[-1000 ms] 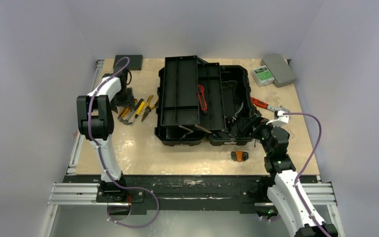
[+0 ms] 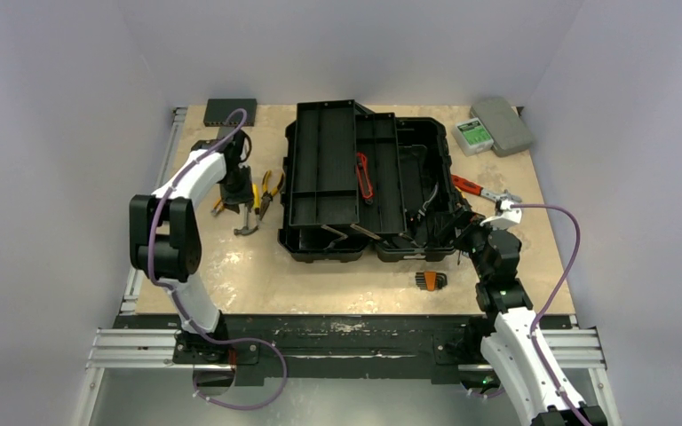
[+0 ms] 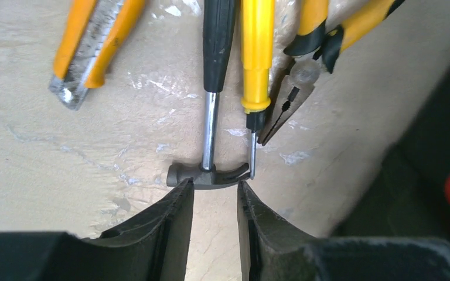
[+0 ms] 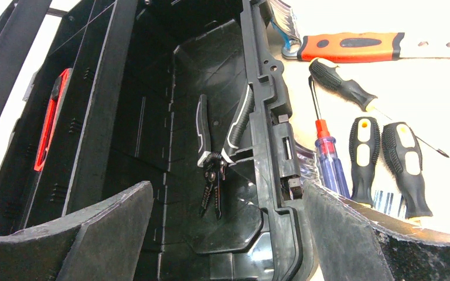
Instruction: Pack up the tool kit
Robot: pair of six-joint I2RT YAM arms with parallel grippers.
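Note:
In the left wrist view a claw hammer (image 3: 215, 52) lies on the table, its head towards my left gripper. The gripper is part open, with nothing held; its fingertips overlap the hammer head in view, and contact cannot be told. A yellow screwdriver (image 3: 256, 52) and yellow-black pliers (image 3: 302, 73) lie right of the hammer, an orange cutter (image 3: 91, 50) left of it. The black toolbox (image 2: 324, 160) stands unfolded, a red cutter (image 2: 364, 177) in its tray. Wire strippers (image 4: 214, 167) lie in its deep compartment. My right gripper is open and empty near the box's right edge.
Several screwdrivers (image 4: 363, 155) and a red-handled wrench (image 4: 351, 48) lie right of the box. An orange-black key set (image 2: 431, 280) lies in front. A grey case (image 2: 502, 124) and a green-labelled box (image 2: 473, 136) stand back right. The front left table is clear.
My left arm has swung rightwards over the tools, and the hammer now lies turned, its head further right and towards the front. The right arm has barely moved.

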